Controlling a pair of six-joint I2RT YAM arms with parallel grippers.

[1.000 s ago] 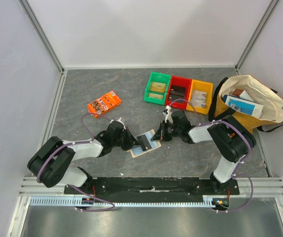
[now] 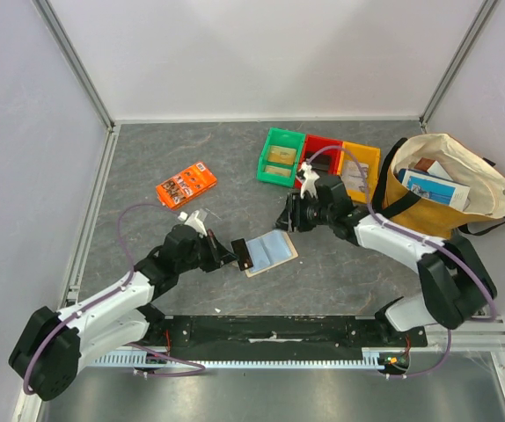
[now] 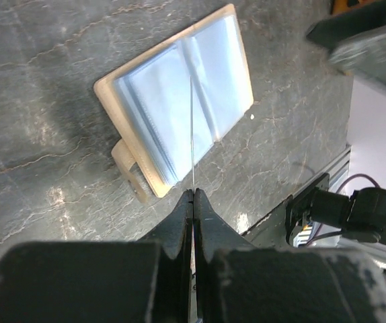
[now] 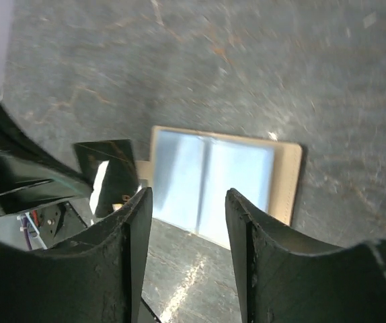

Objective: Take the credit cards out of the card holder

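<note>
An open card holder (image 2: 270,251) with pale blue sleeves and a tan border lies mid-table; it shows as well in the left wrist view (image 3: 173,101) and the right wrist view (image 4: 237,182). My left gripper (image 2: 228,258) is shut at its left side; a thin pale line rises from its tips (image 3: 194,195), too fine to identify. A black card-like piece (image 4: 109,175) is beside the left fingertips, over the holder's left edge; whether it is held is hard to tell. My right gripper hovers above the holder, fingers apart with nothing between them.
An orange packet (image 2: 186,185) lies at back left. Green (image 2: 266,171), red and yellow (image 2: 369,151) bins stand at the back. A yellow tote bag (image 2: 446,214) with boxes is at the right. The left middle of the table is clear.
My left gripper has drawn back leftward with the dark piece shifting off the holder's sleeves. The right gripper has lifted away from the holder and opened; the holder has shifted slightly rightward.
</note>
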